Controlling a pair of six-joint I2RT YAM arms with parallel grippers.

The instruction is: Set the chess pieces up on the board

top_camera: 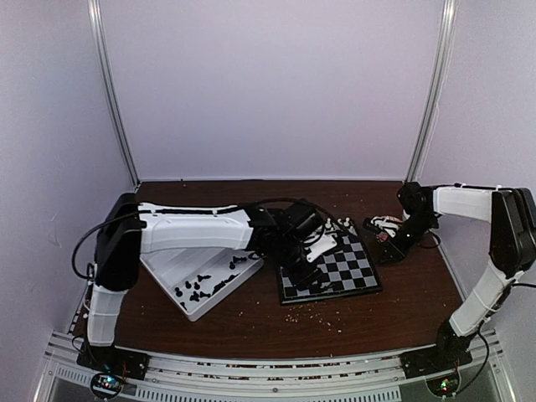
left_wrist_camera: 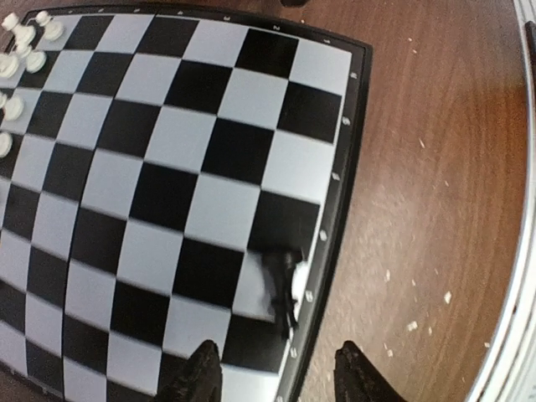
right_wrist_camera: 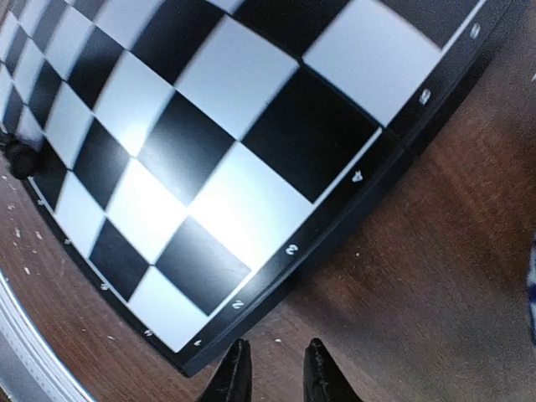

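Observation:
The checkered board (top_camera: 343,272) lies right of the table's middle. A black piece (left_wrist_camera: 286,289) lies toppled near the board's edge in the left wrist view. What appears to be the same dark piece (right_wrist_camera: 21,157) shows at the far left of the right wrist view. Several white pieces (left_wrist_camera: 23,50) stand along the far side. Over the front left of the board, my left gripper is open with nothing between its fingers. Off the board's right edge hovers my right gripper. Its fingers have a narrow gap, and nothing shows between them; whether something is held is unclear.
A white tray (top_camera: 194,313) with several black pieces (top_camera: 199,295) lies left of the board, partly under my left arm. A patterned object (top_camera: 381,224) sits by the right gripper. Small pale specks (top_camera: 314,322) dot the table in front. The front right table is clear.

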